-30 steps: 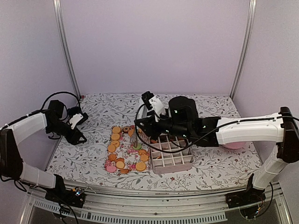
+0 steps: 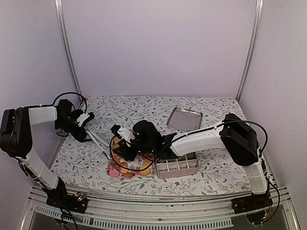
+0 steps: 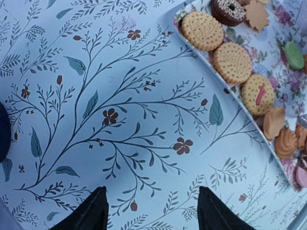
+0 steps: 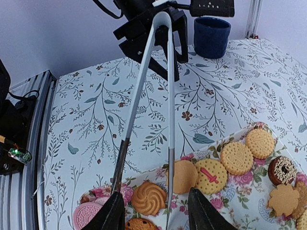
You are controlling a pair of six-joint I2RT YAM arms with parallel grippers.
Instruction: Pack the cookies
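Observation:
Cookies lie on a flowered tray, among them a round biscuit [image 3: 232, 62], a chocolate ring cookie [image 4: 281, 170] and a pink cookie [image 4: 87, 215]. My right gripper is over the tray's front left, with long metal tongs [image 4: 171, 120] standing between its fingers; whether it grips them is unclear. My left gripper hangs over bare table left of the tray, part open with nothing between its fingers. The compartment box [image 2: 176, 172] sits right of the tray, partly hidden by the right arm.
An empty metal tray [image 2: 184, 118] lies at the back right. A dark blue cup [image 4: 210, 36] stands on the table behind my left gripper. The table's left and back areas are largely clear.
My right gripper and the tongs have moved left from near the box to over the cookie tray's left part. My left gripper has risen slightly and shifted right.

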